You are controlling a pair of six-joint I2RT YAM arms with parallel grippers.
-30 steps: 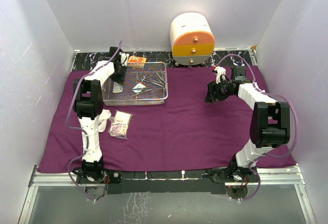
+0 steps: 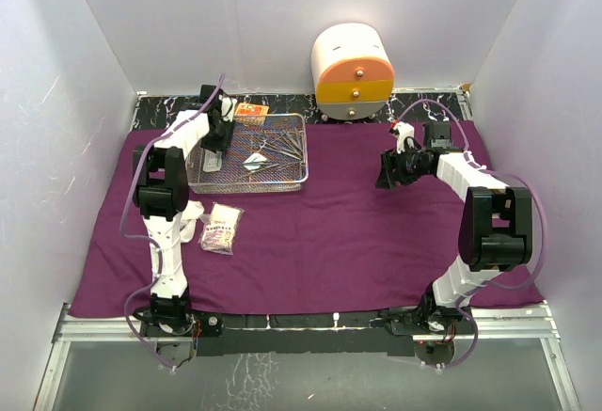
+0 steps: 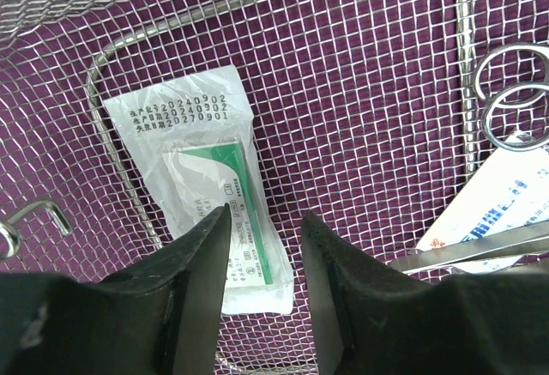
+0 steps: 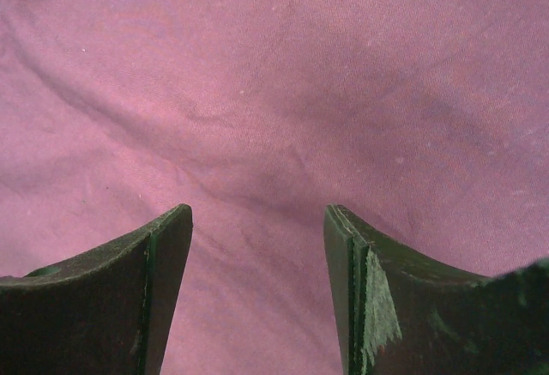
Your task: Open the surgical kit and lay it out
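Note:
A wire mesh tray (image 2: 282,181) at the upper left holds steel instruments (image 2: 287,148) and flat packets. My left gripper hangs over a sealed white-and-green packet (image 3: 204,179) at the tray's left side, its fingers apart, with the packet below them. Scissor handles (image 3: 515,139) and another white packet (image 3: 480,195) lie to the right of it. My right gripper is open over bare purple cloth (image 4: 274,92), right of the tray, with nothing between its fingers.
A bagged pack (image 2: 220,230) and white gloves (image 2: 188,223) lie below the tray. A small drawer cabinet (image 2: 353,63) stands at the back, an orange packet (image 2: 251,109) behind the tray. The cloth's middle is clear.
My left gripper has shifted very slightly over the packet in the tray. The right arm has not visibly moved.

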